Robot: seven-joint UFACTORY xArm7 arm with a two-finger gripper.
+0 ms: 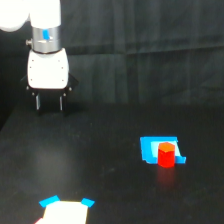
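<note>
At the upper left, my white gripper points down, its two dark fingers spread well apart. Nothing shows between them. Far to its right and nearer the camera stands a small red block, roughly six-sided on top. It is at the front of a white patch edged in blue, covering part of it. A wide gap separates the gripper from the block.
A white sheet with blue tape at its corners lies at the lower left, cut off by the frame. Between these things the dark table is bare. A black curtain hangs behind.
</note>
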